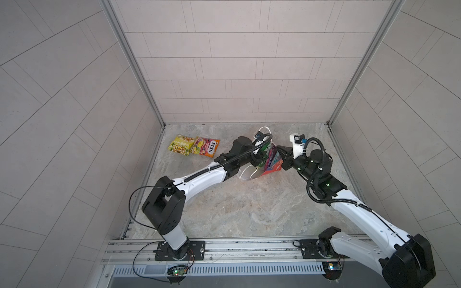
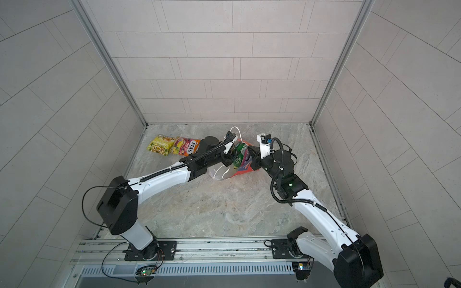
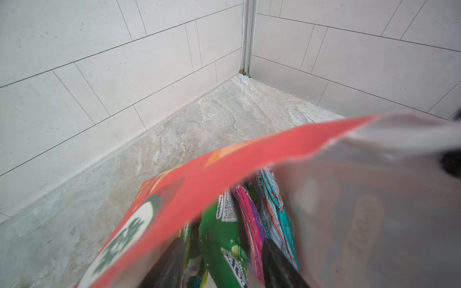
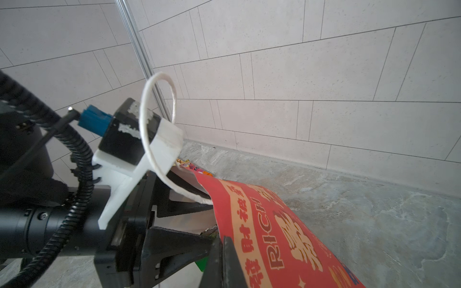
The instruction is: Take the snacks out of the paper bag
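Note:
A red paper bag (image 4: 288, 240) with white handles stands on the marble surface, holding a green snack pack (image 3: 223, 240) and several pink and blue packets (image 3: 247, 211). My left gripper is open inside the bag's mouth, its fingers beside the green pack. My right gripper is shut at the bag's right side, at its red wall; whether paper is between its fingers is hard to see. A yellow snack pack (image 1: 181, 145) and a pink FOX'S-like pack (image 1: 205, 147) lie outside, left of the bag.
Tiled walls (image 1: 245, 91) enclose the back and sides. The marble surface (image 1: 240, 211) is clear in front of the bag and in the far right corner.

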